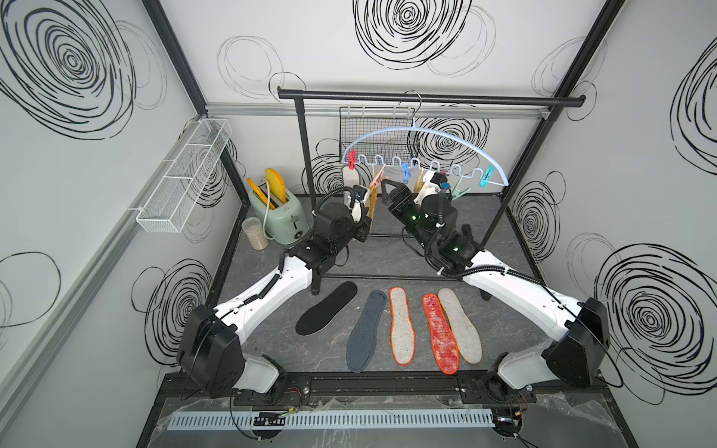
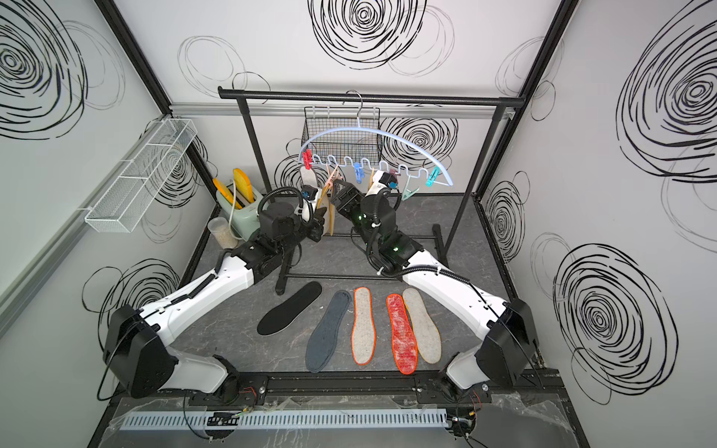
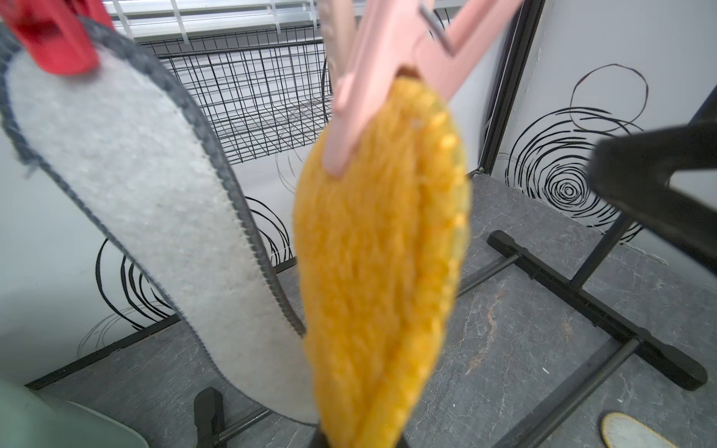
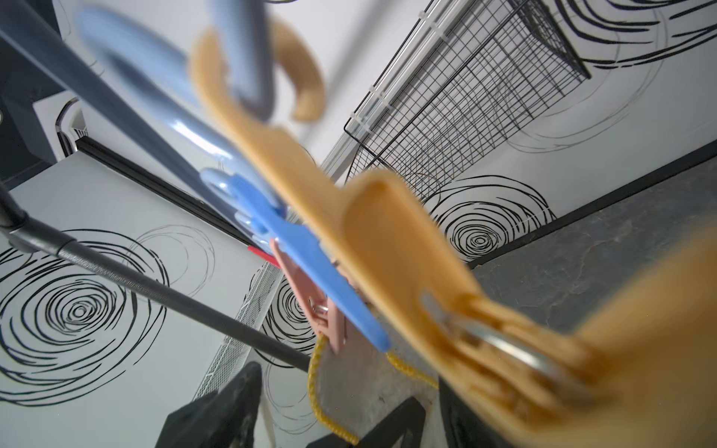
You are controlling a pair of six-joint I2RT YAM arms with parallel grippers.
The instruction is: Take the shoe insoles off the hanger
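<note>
The blue hanger carries coloured clips. In the left wrist view a grey felt insole hangs from a red clip, and a yellow fluffy insole from a pink clip. My left gripper is at the yellow insole's lower part, apparently shut on it, fingertips mostly hidden. My right gripper is raised among the clips, part open; in the right wrist view a yellow clip is very close above its fingers, with a blue clip and the pink clip beyond.
Several insoles lie on the table's front, such as a black one and a red one. A green container with yellow items and a cup stand at back left. Rack bars frame the hanger.
</note>
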